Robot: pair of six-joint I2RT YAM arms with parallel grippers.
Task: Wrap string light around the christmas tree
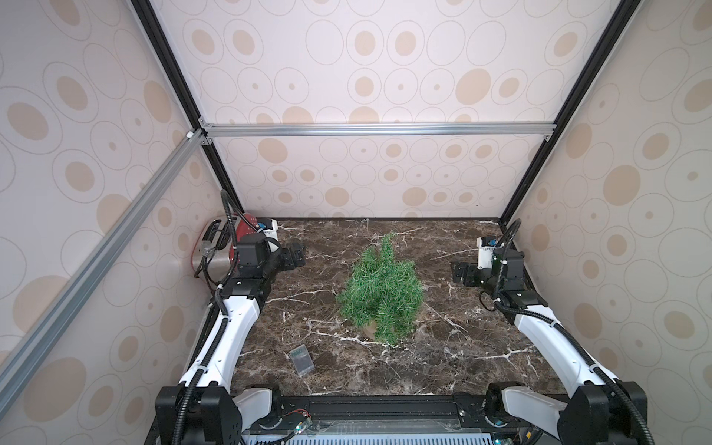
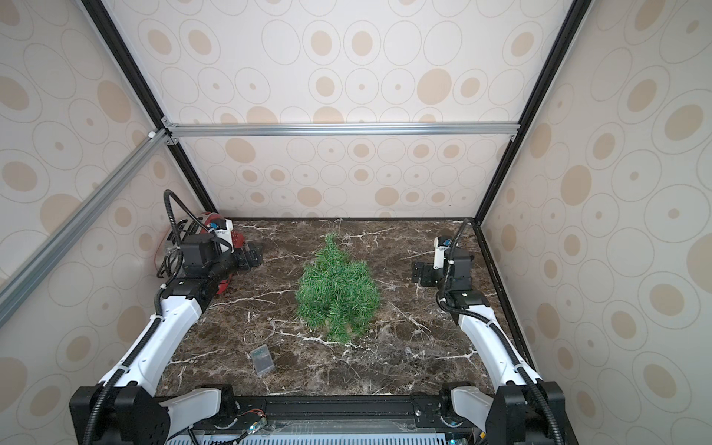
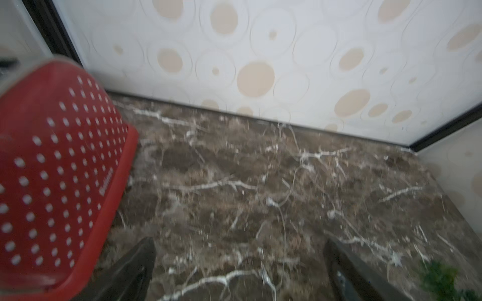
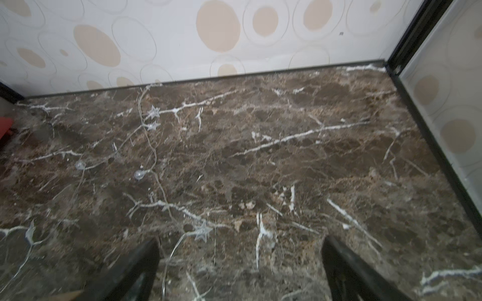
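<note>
The green Christmas tree (image 1: 382,289) stands upright in the middle of the dark marble table. A thin clear string light with star and round bulbs lies on the table behind the tree, and part of its wire (image 3: 283,225) shows in the left wrist view. To the tree's left, my left gripper (image 1: 300,254) is open with nothing between its fingers. On the other side, my right gripper (image 1: 456,273) is open and empty too. Both are apart from the tree and the string. In the top views the string is too fine to make out clearly against the marble veins.
A red toaster with white dots (image 3: 60,165) stands at the back left, close beside my left arm. A small clear box (image 1: 302,360) lies at the front left. Right of the tree, part of the string light lies on the table (image 4: 301,175).
</note>
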